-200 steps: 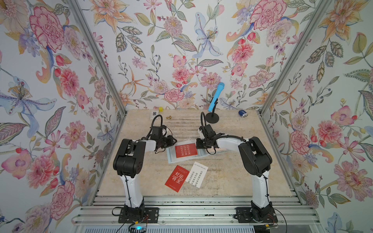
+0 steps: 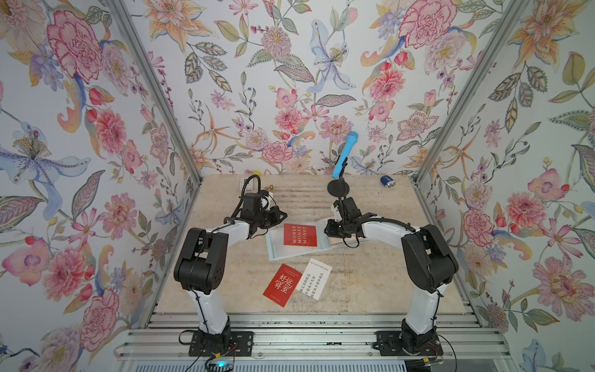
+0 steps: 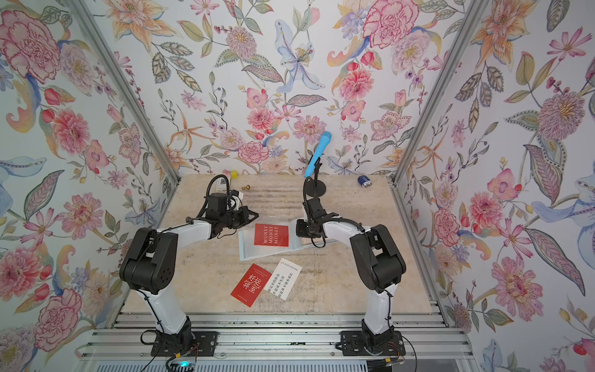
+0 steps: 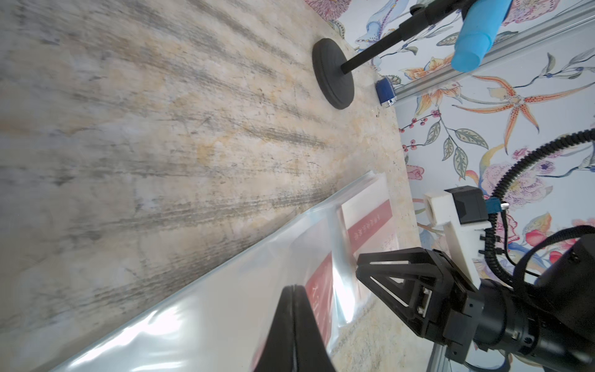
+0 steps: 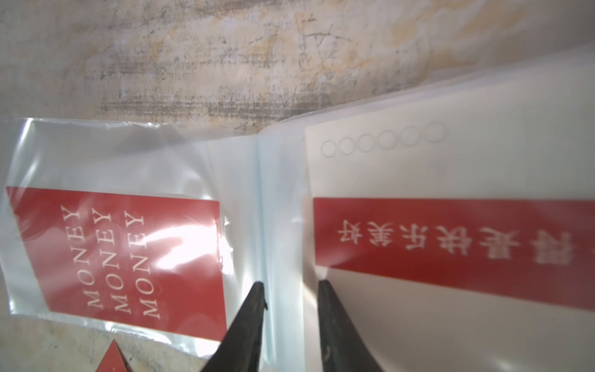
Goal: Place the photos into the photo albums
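Observation:
A clear photo album lies spread on the table. Its left sleeve holds a red MONEY photo; a white photo with a red band shows in the right part. My right gripper hangs over the fold between them, fingers part open, nothing visible between them. My left gripper is shut above the album's left side, nothing showing between its fingers. In front of the album lie a red photo and a white photo with text.
A microphone stand with a blue microphone stands at the back, a blue can to its right. Small objects sit at the back left. The front corners of the table are clear.
Both grippers have moved up, the right one also rightward and the left slightly rightward. The red MONEY photo sits slightly further right and back.

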